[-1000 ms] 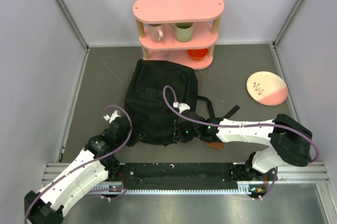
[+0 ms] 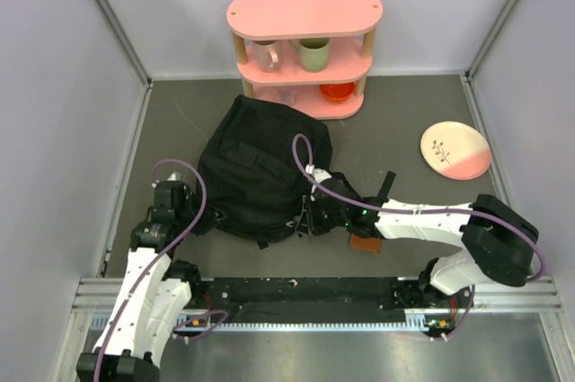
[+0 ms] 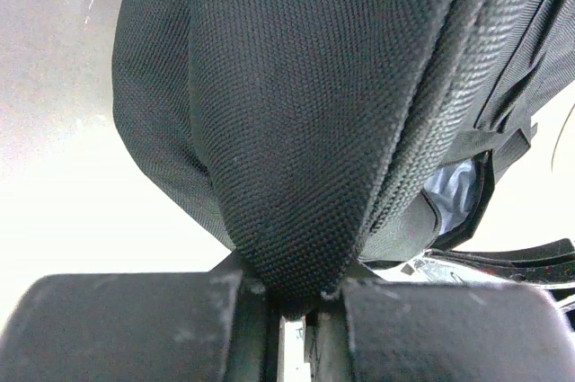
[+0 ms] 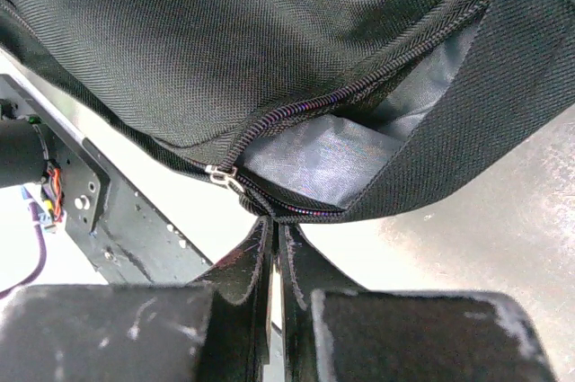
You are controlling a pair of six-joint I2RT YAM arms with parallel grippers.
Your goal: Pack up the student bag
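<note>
A black backpack lies on the grey table, pulled wide. At its left end my left gripper is shut on a thick fold of its fabric, which fills the left wrist view. My right gripper is at its front right, shut at the corner of a partly open zipped pocket; the zip pull hangs just above the fingertips, and whether anything sits between them is hard to see. A grey lining shows inside the pocket.
A pink shelf with cups and a red bowl stands at the back, close behind the bag. A plate lies at the right. A brown flat item lies under the right arm.
My left gripper has moved left and back, pulling the bag's left side with it; the bag shifted leftward. The right gripper moved slightly, staying at the pocket.
</note>
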